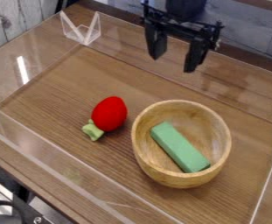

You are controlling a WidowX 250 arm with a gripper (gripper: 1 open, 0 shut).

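My dark gripper [177,52] hangs over the back of the table at the top centre, its two prongs apart; whether anything is between them I cannot tell. A green block [180,147] lies inside a wooden bowl [215,173] at the lower right. A red object [110,112] with a small light-green part lies left of the bowl, apart from it and in front of the gripper.
The wooden table [56,96] is mostly clear on the left and at the back right. A clear plastic V-shaped piece [84,28] stands at the top left. Dark items show at the lower left edge.
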